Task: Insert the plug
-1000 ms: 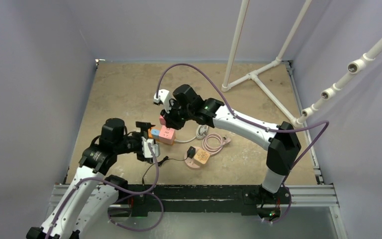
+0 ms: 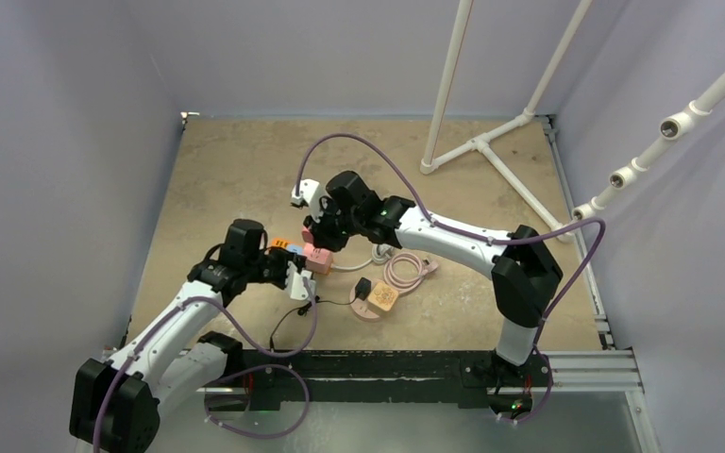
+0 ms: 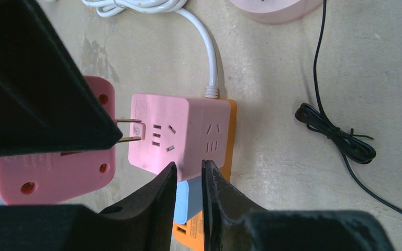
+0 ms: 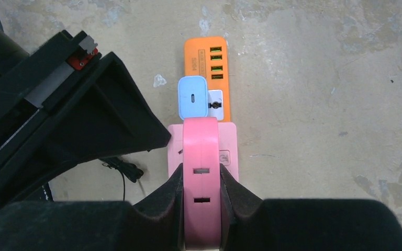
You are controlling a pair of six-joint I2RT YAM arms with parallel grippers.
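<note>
A pink cube socket rests on an orange power strip, beside a blue adapter. My right gripper is shut on a pink plug; in the left wrist view its two prongs point at the socket face from close by, and whether they touch is unclear. My left gripper is low at the socket's near end, by the blue adapter, its black fingers close together at the bottom of the left wrist view; whether they grip anything is hard to tell.
A black cable bundle, coiled white cable, pink cord coil and orange block lie nearby. White pipe frames stand at the back right. The left of the table is clear.
My left arm has moved right toward the socket, and its fingers look closer together than a second ago. The right gripper has shifted slightly, with the plug still held.
</note>
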